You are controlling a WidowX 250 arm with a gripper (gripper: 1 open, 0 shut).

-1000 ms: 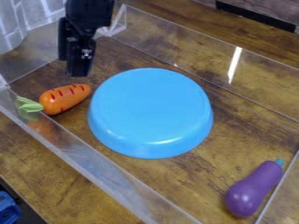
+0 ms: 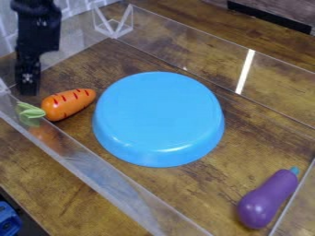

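Observation:
The black gripper [image 2: 35, 72] hangs low at the left edge of the clear-walled box, above and left of an orange toy carrot [image 2: 66, 102] with green leaves. Its fingers are dark and blurred, so whether they are open or shut is unclear. A large upside-down-looking blue round dish [image 2: 157, 118] lies in the middle. A purple toy eggplant [image 2: 266, 201] lies at the lower right.
Transparent walls [image 2: 110, 184] bound the wooden floor [image 2: 197, 194]. Bare floor shows behind the blue dish and to its right, above the eggplant.
The gripper has moved left from above the area behind the carrot to the box's left side. The carrot, dish and eggplant have not moved.

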